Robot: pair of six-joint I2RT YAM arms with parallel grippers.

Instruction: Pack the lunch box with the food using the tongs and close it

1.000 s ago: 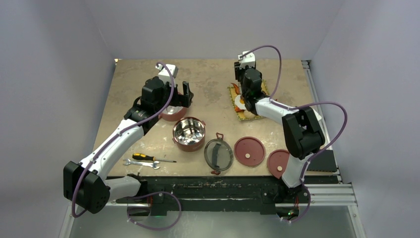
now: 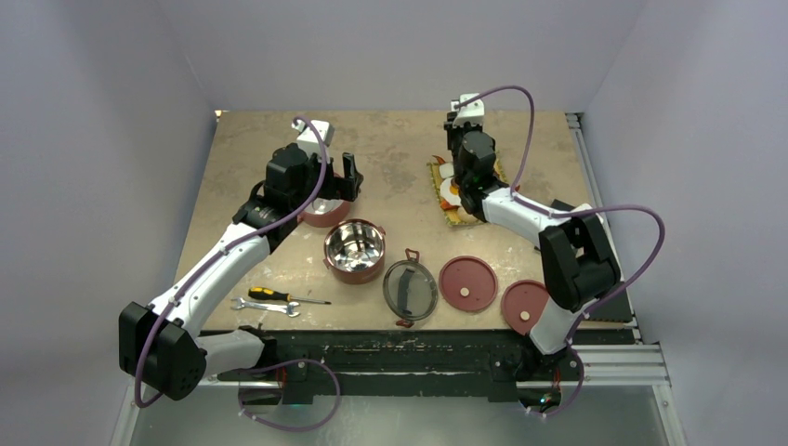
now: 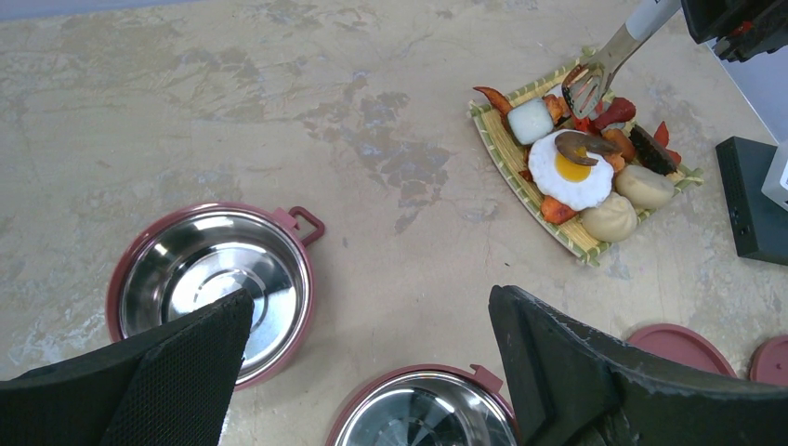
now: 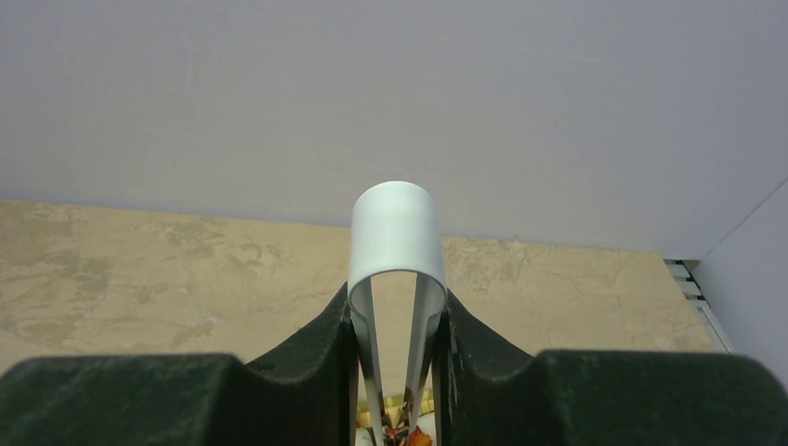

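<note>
In the top and left wrist views a woven tray (image 3: 505, 161) holds an egg (image 3: 571, 177), buns, a white cube and other foods. My right gripper is above it, holding white-handled tongs; their metal tips are among or just over the food in the left wrist view. My left gripper (image 2: 349, 177) stands open and empty above a pink-rimmed steel pot (image 3: 210, 269); a second pot (image 2: 354, 251) sits nearer the front.
A glass lid (image 2: 410, 289) and two red lids (image 2: 468, 283) lie at the front. A screwdriver (image 2: 269, 294) and a wrench lie at front left. A black box (image 3: 753, 200) is right of the tray. The back middle is clear.
The right arm has shifted slightly right in the top view, with more of the tray showing. The left arm has not moved.
</note>
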